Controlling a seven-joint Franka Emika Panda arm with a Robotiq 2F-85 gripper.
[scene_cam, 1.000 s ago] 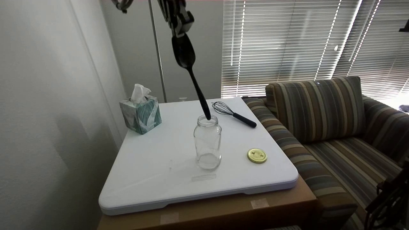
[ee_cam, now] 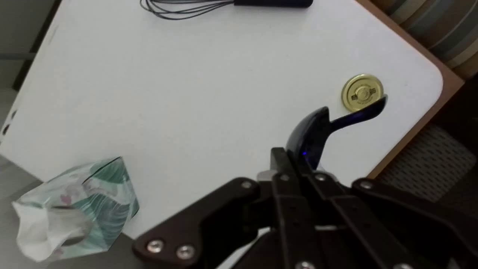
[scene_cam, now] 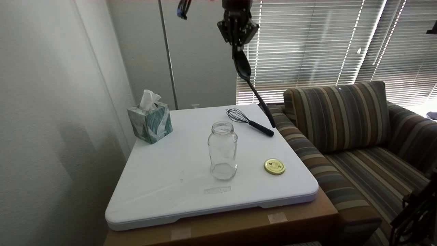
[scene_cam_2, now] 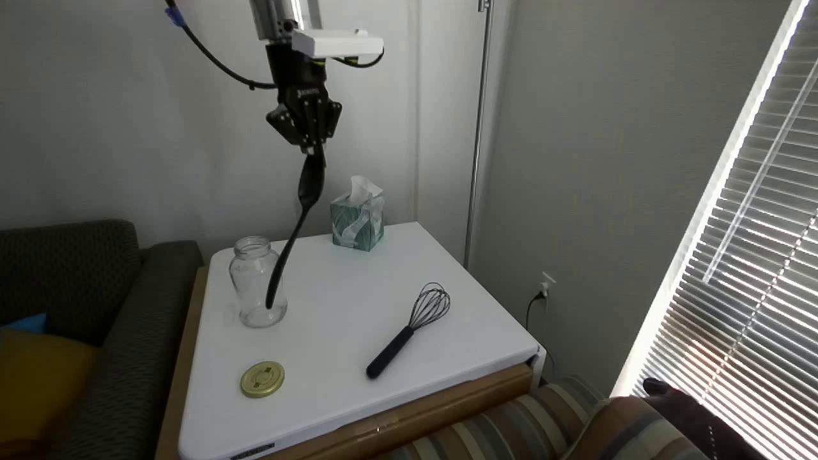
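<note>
High over the white table, my gripper is shut on a black spoon by its bowl end. The spoon's handle slants downward with its tip free in the air. In exterior view 1 the spoon leans down to the right, its tip overlapping the whisk's handle in the picture. A clear glass jar stands upright and open on the table, and it looks empty. The gold lid lies flat beside it. From the wrist, the fingertips pinch the spoon bowl; the jar is mostly hidden behind the gripper.
A black-handled whisk lies on the table. The tissue box stands by the wall. A striped armchair adjoins one table side. Bare tabletop lies between whisk and tissue box.
My gripper and the spoon have moved right in exterior view 1, so the handle tip has left the jar's mouth area. The jar has shifted very slightly.
</note>
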